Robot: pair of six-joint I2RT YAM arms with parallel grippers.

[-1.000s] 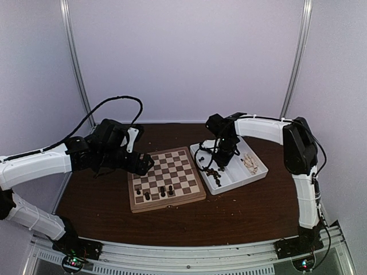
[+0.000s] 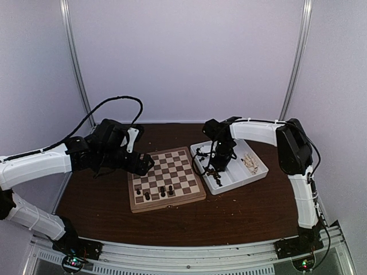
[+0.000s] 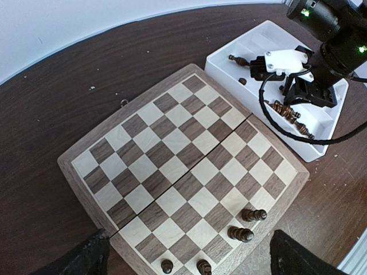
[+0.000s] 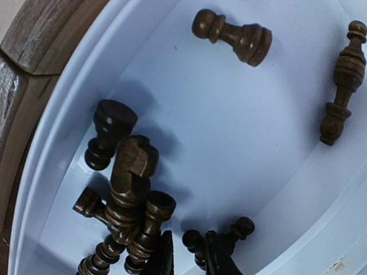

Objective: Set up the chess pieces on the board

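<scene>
The wooden chessboard (image 2: 166, 201) lies mid-table, several dark pieces standing along its near side, among them four dark pieces (image 3: 241, 234) in the left wrist view. My left gripper is open above the board, its fingers wide apart and empty. Over the white tray (image 2: 229, 184), my right gripper points down, a narrow gap between its fingers. Close by its right finger lies a small dark piece (image 4: 195, 240); I see nothing clearly gripped. To the left is a heap of dark pieces, with a knight (image 4: 135, 169) on it.
Light pieces (image 2: 250, 163) lie in the tray's right part. A loose pawn (image 4: 235, 35) and a longer dark piece (image 4: 344, 80) rest apart from the heap. The tray sits against the board's right edge. Dark table (image 2: 241, 215) in front is clear.
My right arm has shifted slightly left and nearer the front over the tray, now covering more of the dark pieces. The left arm and the pieces on the board have stayed put.
</scene>
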